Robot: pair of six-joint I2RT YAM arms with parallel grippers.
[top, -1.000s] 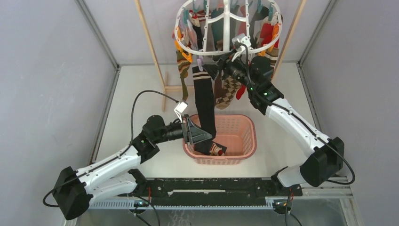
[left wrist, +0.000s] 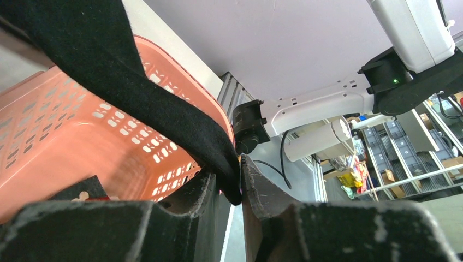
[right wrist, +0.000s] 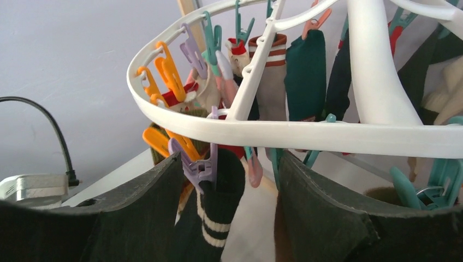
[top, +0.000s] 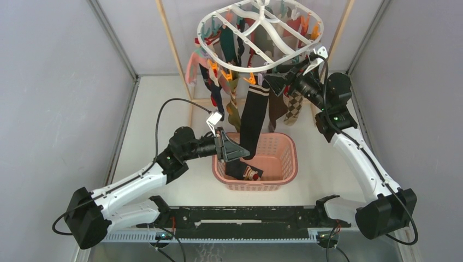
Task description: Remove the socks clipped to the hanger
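A long black sock [top: 254, 117] with white stripes near its top hangs from the round white hanger [top: 256, 70] by a purple clip [right wrist: 203, 169]. My left gripper is shut on the lower end of this sock, above the pink basket. Up at the hanger's rim my right gripper stands part open. In the right wrist view, the purple clip and the sock's top show in the gap, nearer the left finger [right wrist: 155, 194]; whether that finger touches the clip I cannot tell.
The pink basket [top: 284, 177] holds a dark sock [top: 240, 170] with a patterned part. Several other socks hang around the hanger, some from orange clips [right wrist: 169, 71] close by. Teal clips [right wrist: 439, 180] sit right of my right gripper. The white tabletop [top: 158, 136] is clear beside the basket.
My right gripper has moved to the right along with the hanger's rim, which has turned. The purple clip and the sock's top shifted right too. My left gripper moved only slightly.
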